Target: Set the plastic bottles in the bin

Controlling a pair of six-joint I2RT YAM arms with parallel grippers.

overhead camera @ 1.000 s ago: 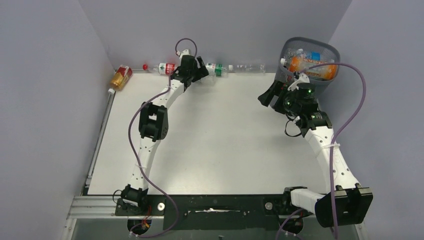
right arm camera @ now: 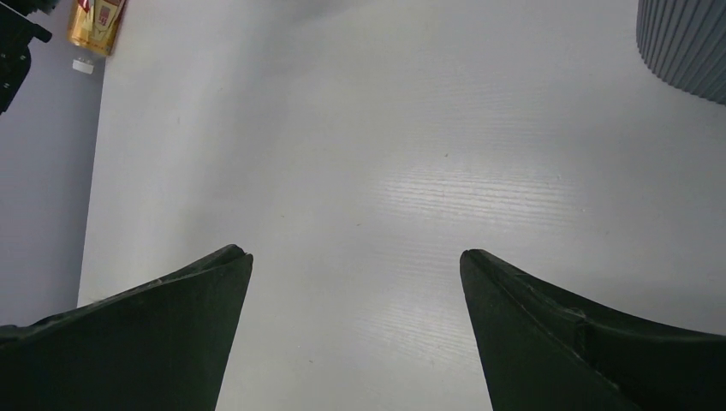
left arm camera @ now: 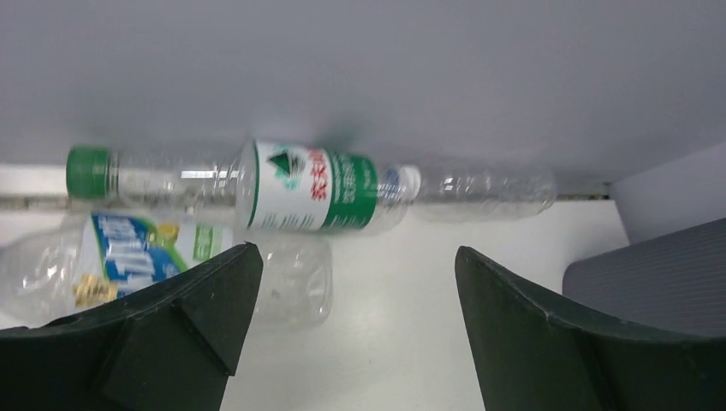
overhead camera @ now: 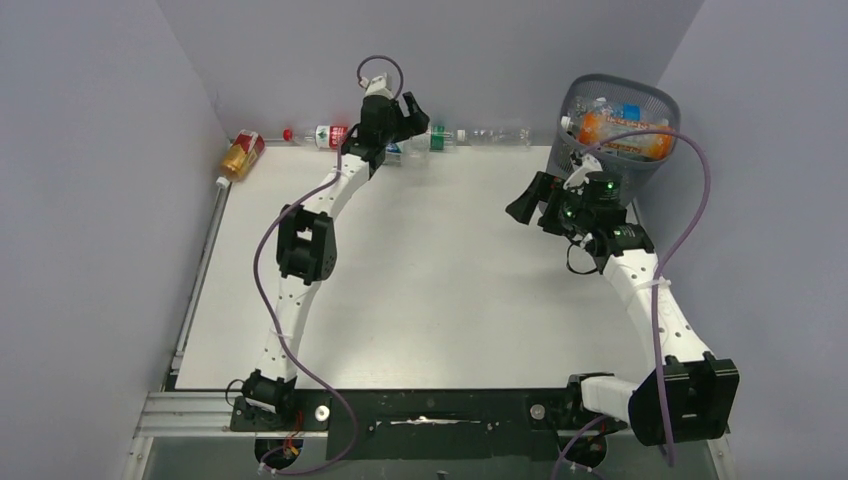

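Observation:
Along the back wall lie a red-capped bottle (overhead camera: 325, 137), a green-labelled bottle (left arm camera: 308, 184), a clear bottle (overhead camera: 500, 136) and a blue-labelled bottle (left arm camera: 133, 257). An orange-brown bottle (overhead camera: 241, 156) lies at the back left corner. The grey bin (overhead camera: 625, 175) at the back right holds several bottles. My left gripper stands open over the blue-labelled and green-labelled bottles, nothing held. My right gripper is open and empty above bare table, in front of the bin.
The white table (overhead camera: 430, 260) is clear across its middle and front. Walls bound it at the back and sides.
My left gripper has shifted toward the back wall and slightly right since about a second ago. The right arm has drifted slightly left.

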